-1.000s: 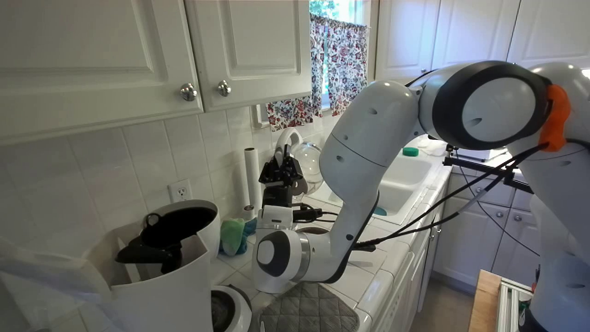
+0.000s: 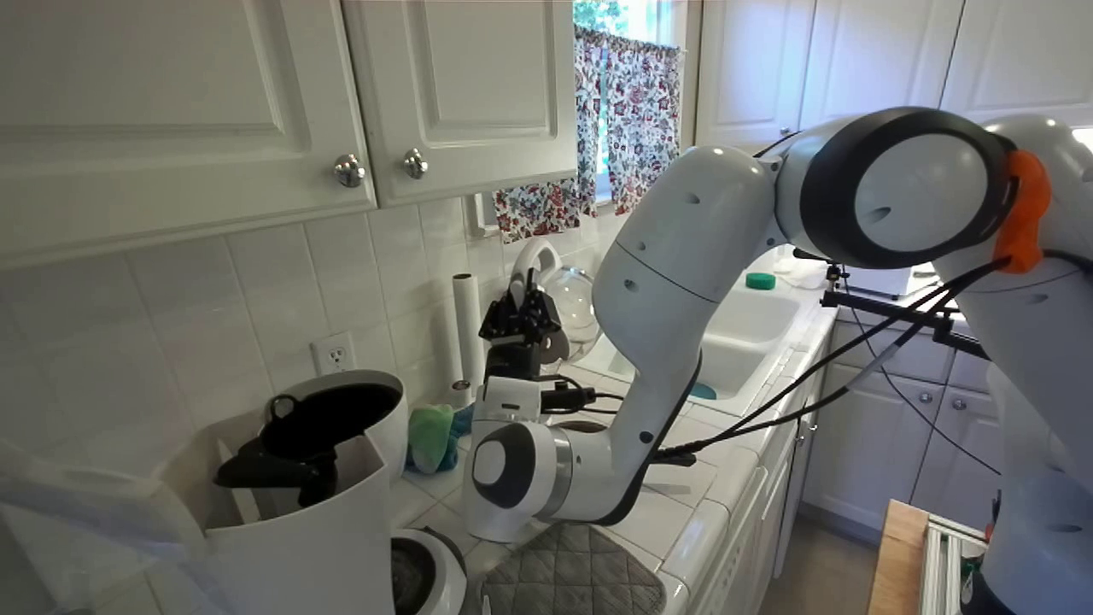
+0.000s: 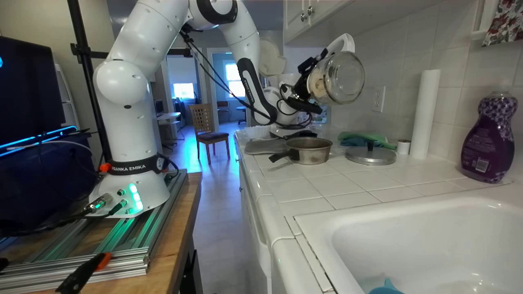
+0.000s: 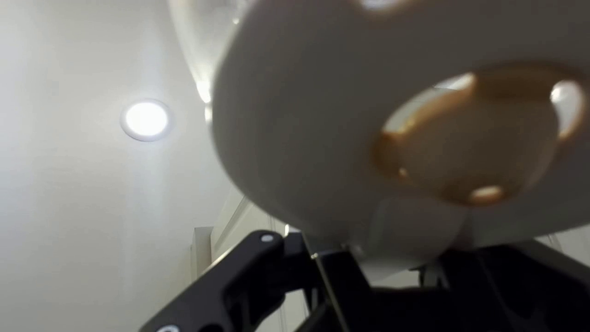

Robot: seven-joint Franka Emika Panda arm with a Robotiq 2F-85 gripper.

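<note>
A glass carafe [image 3: 345, 77] with a white handle [image 3: 343, 43] hangs tilted in the air above the counter. My gripper [image 2: 519, 297] is shut on its white handle. In the wrist view, a blurred pale part of the carafe [image 4: 298, 127] fills the upper right, hiding much of what lies behind; the black fingers [image 4: 337, 271] meet its lower edge. To the left in exterior view 1 stands a white coffee maker [image 2: 297, 553] with a dark, open top.
Below the carafe, a metal pot [image 3: 309, 151] and a grey lid [image 3: 371, 154] rest on the tiled counter. Nearby stand a paper roll [image 3: 425, 115], a purple bottle [image 3: 489, 139] and the sink [image 3: 431, 235]. White cabinets [image 2: 461, 92] overhang the counter. A grey quilted mat [image 2: 574, 574] lies in front.
The arm's upper links have risen very slightly and the wrist has shifted a touch left. The carafe stays in my grip at nearly the same place.
</note>
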